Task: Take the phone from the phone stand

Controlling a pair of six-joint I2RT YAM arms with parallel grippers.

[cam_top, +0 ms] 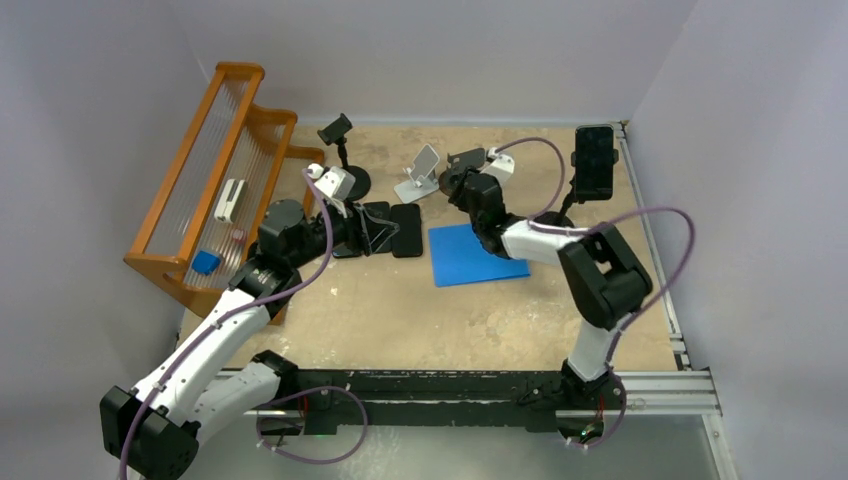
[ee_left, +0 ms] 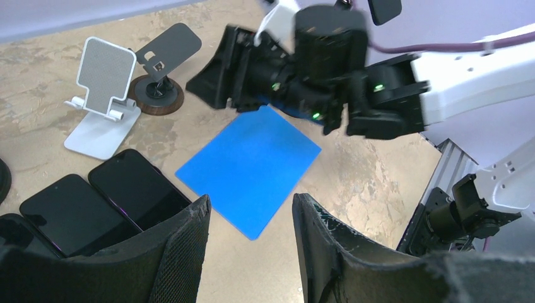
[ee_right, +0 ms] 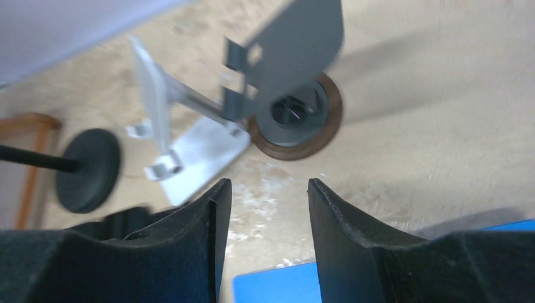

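Note:
A phone [cam_top: 595,160] is held upright in a stand [cam_top: 566,208] at the back right. Several phones [cam_top: 406,230] lie flat left of the blue mat. My left gripper [cam_top: 376,232] hangs open above them, nothing between its fingers. My right gripper [cam_top: 462,190] is near the small dark stand [ee_right: 287,57] at the back middle, which holds no phone; its fingers stand apart, empty. A silver stand [ee_left: 104,79] beside it is also empty.
A blue mat [cam_top: 478,260] lies in the middle. A wooden rack [cam_top: 170,250] stands at the left, another dark stand [cam_top: 350,180] near it. The front of the table is clear.

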